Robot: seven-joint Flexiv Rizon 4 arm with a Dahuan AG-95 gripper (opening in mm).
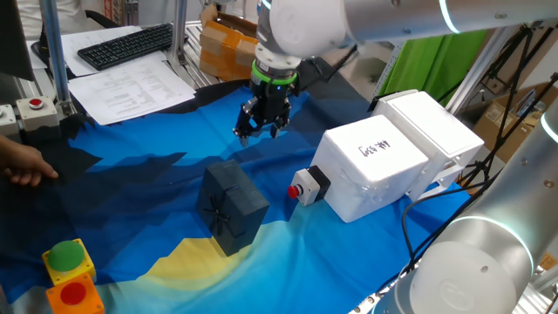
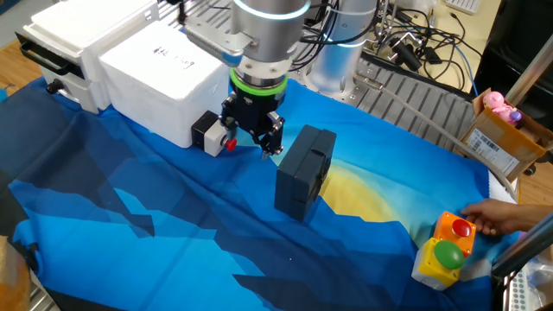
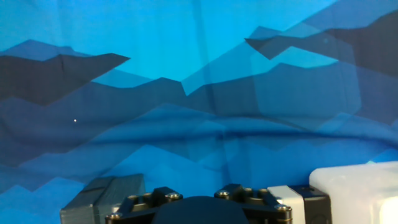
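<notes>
My gripper point(image 1: 261, 134) hangs pointing down above the blue cloth, its two fingers spread with nothing between them. In the wrist view the fingers point(image 3: 160, 196) stand apart at the bottom edge. A dark grey box point(image 1: 234, 208) stands on the cloth, nearer the front than the gripper in exterior view 1; a black cross-shaped piece shows on one face. In exterior view 2 this box point(image 2: 304, 173) is just right of the gripper point(image 2: 251, 152). A small white and black block with a red button point(image 2: 214, 134) sits against the white foam box point(image 2: 164, 82).
The white foam box point(image 1: 370, 166) stands on the right side. Yellow and orange button boxes point(image 1: 73, 277) stand at the front left. A person's hand point(image 2: 492, 216) is by them in exterior view 2. Papers point(image 1: 131, 90) and a keyboard point(image 1: 126, 46) lie at the back. Much of the blue cloth is bare.
</notes>
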